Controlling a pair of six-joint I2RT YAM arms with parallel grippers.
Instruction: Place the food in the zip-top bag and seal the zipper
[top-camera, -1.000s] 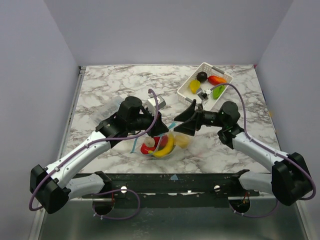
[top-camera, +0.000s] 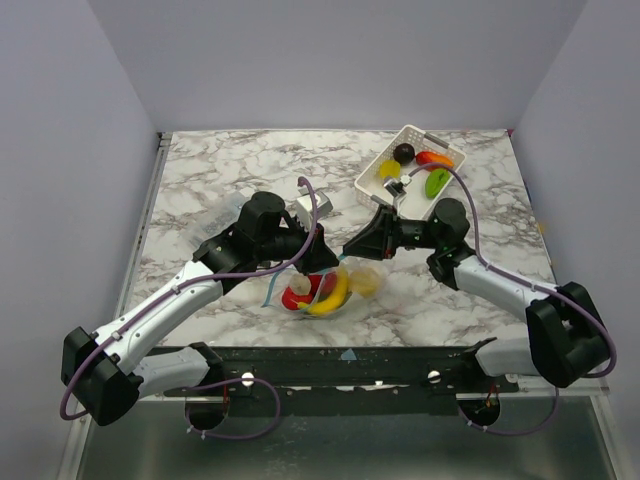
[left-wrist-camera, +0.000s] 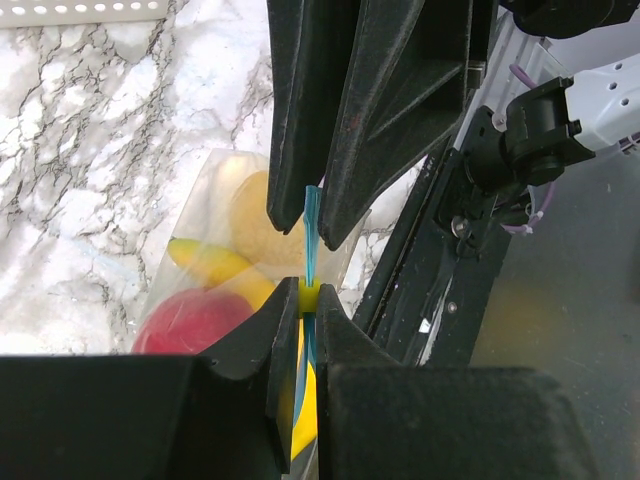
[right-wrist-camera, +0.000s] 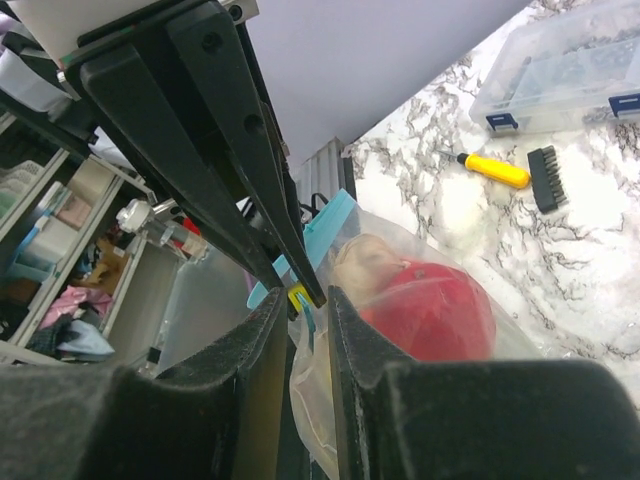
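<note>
The zip top bag (left-wrist-camera: 205, 220) lies on the marble table with a banana (top-camera: 332, 298), red produce (right-wrist-camera: 425, 315) and a pale item inside. My left gripper is shut on the bag's yellow zipper slider (left-wrist-camera: 308, 298), below a blue zipper strip. My right gripper (top-camera: 355, 250) is close beside it at the bag's top, fingertips part open around the blue strip (left-wrist-camera: 311, 215) just above the slider.
A white basket (top-camera: 365, 185) with assorted produce stands at the back right. A clear case (right-wrist-camera: 550, 70), a yellow screwdriver (right-wrist-camera: 497, 170) and a black brush (right-wrist-camera: 546, 180) lie beyond the bag.
My right gripper has moved toward the left gripper and the blue strip, and its fingers have narrowed from wide open. The left gripper has stayed in place.
</note>
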